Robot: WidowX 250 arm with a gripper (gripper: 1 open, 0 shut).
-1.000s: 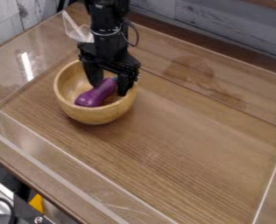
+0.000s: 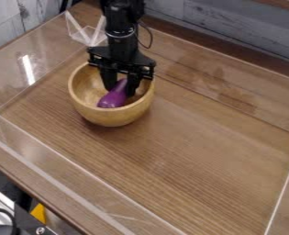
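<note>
A tan bowl [image 2: 90, 117] sits on the wooden table at the upper left. A purple elongated object [image 2: 111, 96] is in it. My black gripper [image 2: 122, 75] reaches down over the bowl's far part, its fingertips at the upper end of the purple object. It appears shut on that object, though the fingertips are partly hidden by it and the bowl.
Bare wooden table [image 2: 195, 165] spreads widely to the right and front. A clear plastic piece [image 2: 83, 27] stands behind left of the arm. A wall runs along the back.
The gripper has shifted slightly back and right. The purple object and bowl have moved slightly with it, the object's upper end now nearer the gripper.
</note>
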